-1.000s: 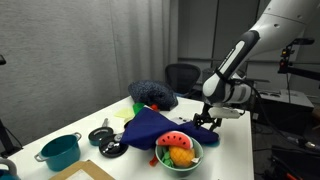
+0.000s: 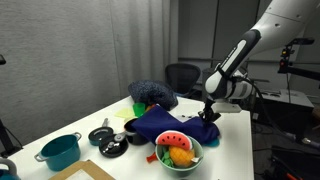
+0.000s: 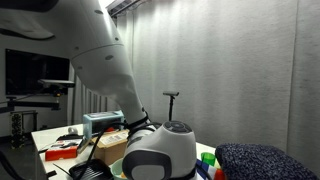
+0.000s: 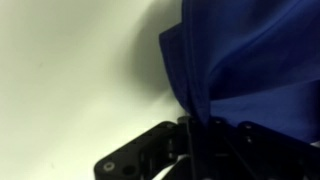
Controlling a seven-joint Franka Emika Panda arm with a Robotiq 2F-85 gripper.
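Note:
A dark blue cloth (image 2: 154,124) lies spread over the right half of the white table, its right end raised a little at my gripper (image 2: 208,114). In the wrist view, a folded edge of the blue cloth (image 4: 235,60) runs down into my gripper, which is shut on it. The pinched fold hides only a narrow strip where the fingertips meet. In exterior view 2 the arm's white body covers the gripper and the cloth.
A bowl (image 2: 178,160) with a watermelon slice and other toy food stands in front of the cloth. To the left are a teal pot (image 2: 60,153), black pans (image 2: 113,146) and a wooden board (image 2: 83,171). A dark cushion (image 2: 148,94) sits behind. Bare table shows at front right.
My gripper has risen slightly, and the right end of the cloth has come up with it. The bowl and the other objects have stayed in place.

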